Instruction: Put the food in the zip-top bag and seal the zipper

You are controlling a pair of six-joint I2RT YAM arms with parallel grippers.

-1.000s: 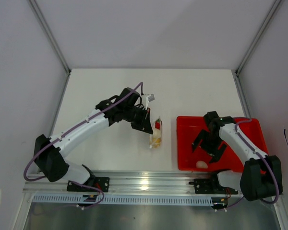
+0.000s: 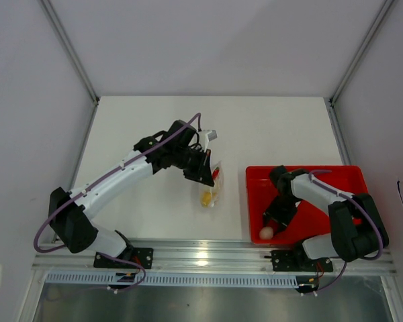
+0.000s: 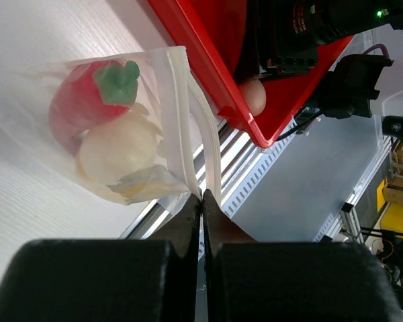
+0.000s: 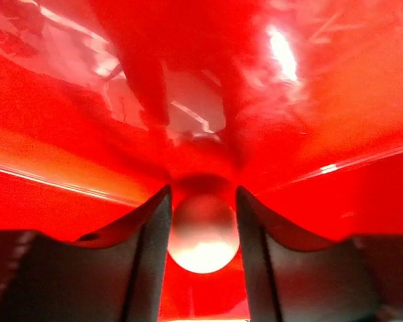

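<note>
The clear zip top bag (image 3: 37, 121) hangs with a red item with a green top (image 3: 80, 97) and a cream round item (image 3: 119, 149) inside, and something yellow below them. My left gripper is shut on a corner of its white rim (image 3: 178, 121), and the bag's mouth stands somewhat apart. In the red bin (image 2: 322, 170), a pale, egg-like ball (image 4: 203, 235) lies at the front left corner. My right gripper is partly open, a finger on each side of this ball; firm contact cannot be told.
Bare white table (image 2: 148, 211) surrounds the bag on the left and behind. The bin's left wall (image 2: 249, 201) stands between the bag and the right gripper. A metal rail (image 2: 201, 248) runs along the table's front edge.
My right gripper has moved left and toward the front, down around the ball. The ball has shifted left toward the corner, and the bin slightly frontward. The bag has swung a little left.
</note>
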